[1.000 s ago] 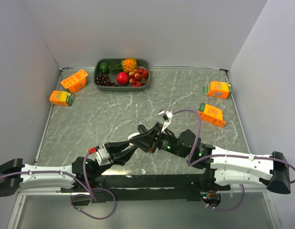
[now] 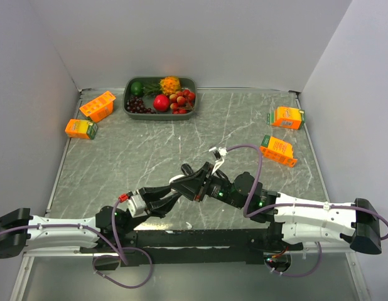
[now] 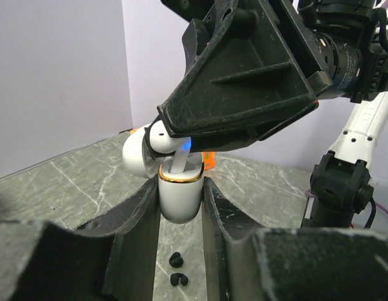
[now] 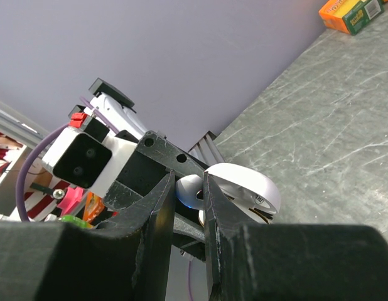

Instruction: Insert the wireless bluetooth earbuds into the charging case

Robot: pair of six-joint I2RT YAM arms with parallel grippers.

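Note:
The white charging case [image 3: 180, 200] stands upright in my left gripper, which is shut on it, lid open toward the left. Directly above it, my right gripper is shut on a white earbud [image 4: 188, 190], whose stem reaches down into the case's opening, beside a blue light. In the top view the two grippers meet near the table's front middle, mostly covering case and earbud. Whether the earbud is seated cannot be told.
A tray of toy fruit [image 2: 142, 113] sits at the back. Orange boxes [image 2: 81, 128] lie at both sides. Small dark pieces [image 3: 178, 278] lie on the marble table [image 2: 106, 169] below the grippers.
The right arm has shifted very slightly in the top view; otherwise nothing visibly differs.

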